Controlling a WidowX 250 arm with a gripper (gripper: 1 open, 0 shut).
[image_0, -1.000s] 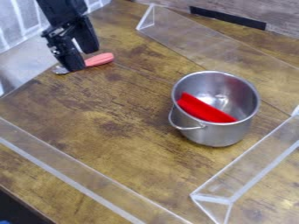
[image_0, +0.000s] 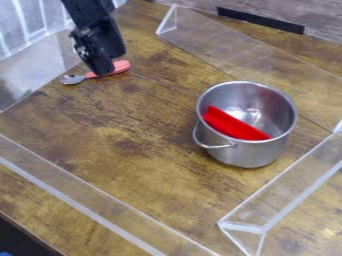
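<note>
My black gripper (image_0: 96, 60) hangs at the upper left, open, its fingers just above a utensil with a red handle (image_0: 115, 69) and a silver head (image_0: 74, 79) lying on the wooden table (image_0: 134, 150). Whether it touches the utensil I cannot tell. A steel pot (image_0: 243, 152) with a wire handle stands at the right, a red elongated object (image_0: 234, 124) inside it.
Clear acrylic barriers line the left, top right, lower right and lower left of the table. The middle of the table is free.
The gripper has shifted over the utensil, sitting a little higher in view than about a second ago. The pot and utensil look unmoved.
</note>
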